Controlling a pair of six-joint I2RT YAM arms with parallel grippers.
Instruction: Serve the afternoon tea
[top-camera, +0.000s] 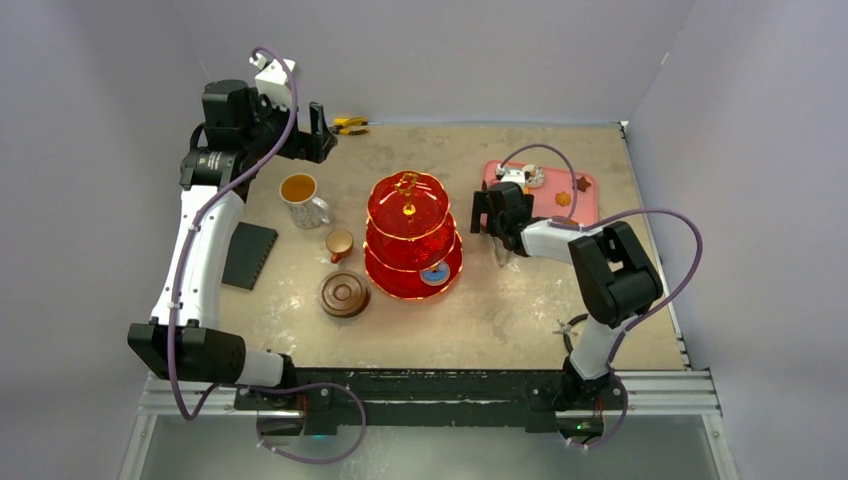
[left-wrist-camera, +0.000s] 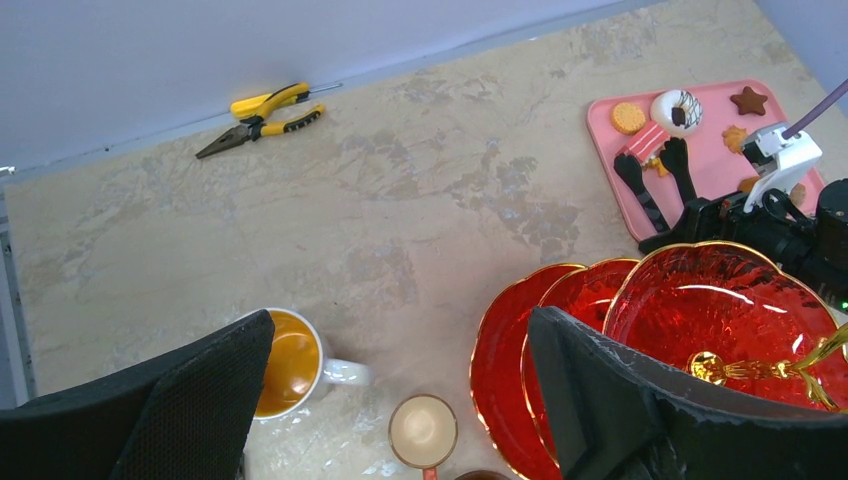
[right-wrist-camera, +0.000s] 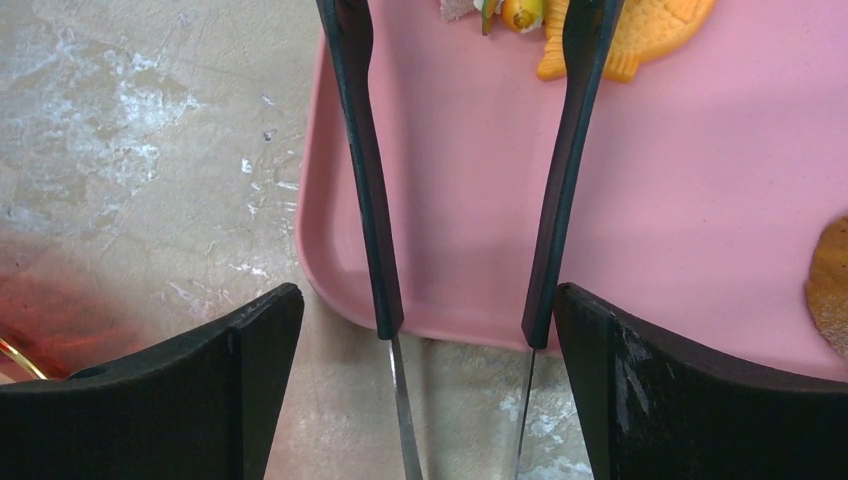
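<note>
Steel tongs (right-wrist-camera: 402, 400) with black tips lie across the near edge of the pink tray (right-wrist-camera: 450, 230). Their two arms run between the fingers of my right gripper, which is open around them. On the tray are a chocolate-drizzled donut (left-wrist-camera: 677, 112), a round yellow biscuit (left-wrist-camera: 628, 118), a brown star biscuit (left-wrist-camera: 748, 101) and an orange fish-shaped piece (right-wrist-camera: 655, 35). The red three-tier stand (top-camera: 408, 205) is left of the tray, with a blue ring-shaped piece (top-camera: 435, 274) on its lowest plate. High at the left, my left gripper hangs open and empty.
A patterned mug (top-camera: 305, 210), a small cup (top-camera: 339, 242), a brown lidded pot (top-camera: 344, 293) and a dark notebook (top-camera: 249, 255) occupy the left side. Yellow-handled pliers (left-wrist-camera: 265, 122) lie at the back wall. Bare table extends right of the stand, toward the front.
</note>
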